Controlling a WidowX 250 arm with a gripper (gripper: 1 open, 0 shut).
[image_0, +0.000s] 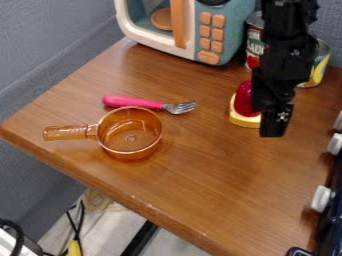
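My black gripper (270, 116) hangs at the right of the table, low beside a red round object (243, 98) that sits on a yellow base (243, 119). The gripper partly hides both; whether it is open or shut is unclear.
An amber pot (130, 150) and a pink fork (134, 101) lie on the left of the wooden table (187, 200). A toy microwave (174, 25) and cans (315, 70) stand at the back; a dark appliance with white knobs (329, 210) lines the right edge. The front middle is clear.
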